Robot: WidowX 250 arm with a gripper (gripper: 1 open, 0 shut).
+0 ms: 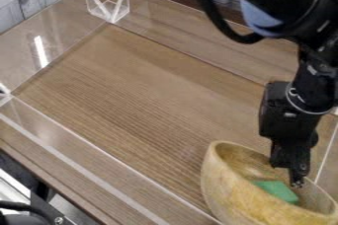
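A large yellow bowl point(235, 175) sits at the lower right, partly cut off by the frame edge, with a green object point(275, 189) lying inside it, only partly visible. My gripper point(291, 168) points down at the bowl's right part, beside the green object, its tip shut with nothing clearly seen between the fingers.
The wooden table point(119, 91) is bare across its middle and left. Clear acrylic walls run along its left and near edges, with a small clear acrylic piece at the far left corner. A dark gap with cables shows past the lower left edge.
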